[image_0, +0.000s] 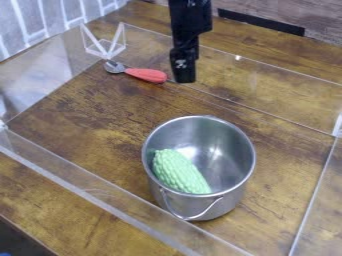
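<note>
A steel pot (230, 150) with a wire handle stands on the wooden table at the lower middle, and a green corn cob (179, 171) lies inside it. A utensil with a red handle (146, 74) and a metal head lies at the back left. Above and just right of it is my black gripper (185, 70), pointing down; its fingers are open as far as can be seen, with nothing visible held.
Clear plastic walls border the work area. A clear plastic corner piece is at the back left. The table around the pot and at the middle left is bare.
</note>
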